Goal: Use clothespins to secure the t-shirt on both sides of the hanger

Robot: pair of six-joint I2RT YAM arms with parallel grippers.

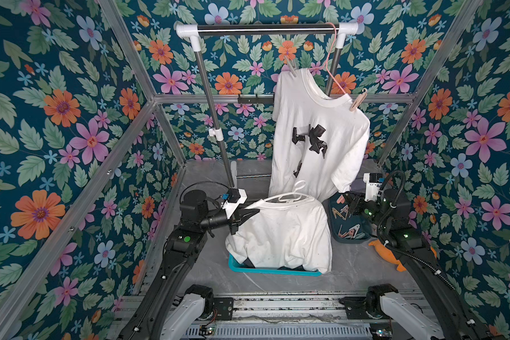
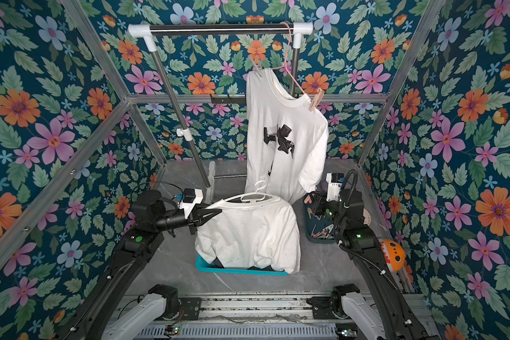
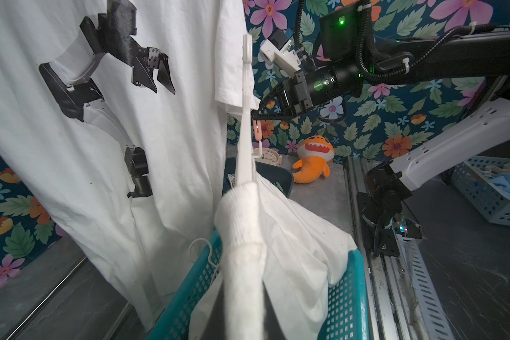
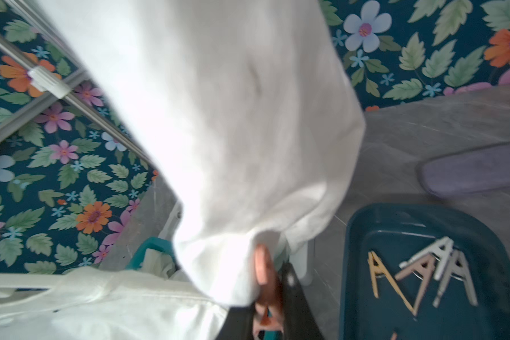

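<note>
A pink clothespin (image 4: pixel 264 280) is pinched in my right gripper, its tip close to the hanging shirt's sleeve (image 4: pixel 232 238); whether they touch I cannot tell. In the top left view that right gripper (image 1: pixel 350 205) is over the clothespin bin. My left gripper (image 1: pixel 255 214) is shut on the collar end of the lower white t-shirt (image 1: pixel 283 235), around its white hanger (image 1: pixel 274 199). The shirt drapes over the teal basket. In the left wrist view its bunched fabric (image 3: pixel 242 255) covers the left fingertips. No clothespin shows on this lower shirt.
Another white t-shirt (image 1: pixel 323 121) hangs from a pink hanger (image 1: pixel 330 62) on the rack, with a clothespin (image 1: pixel 358 99) at its shoulder. The dark bin (image 4: pixel 413 212) holds several clothespins. An orange plush toy (image 3: pixel 313 158) sits beyond the bin.
</note>
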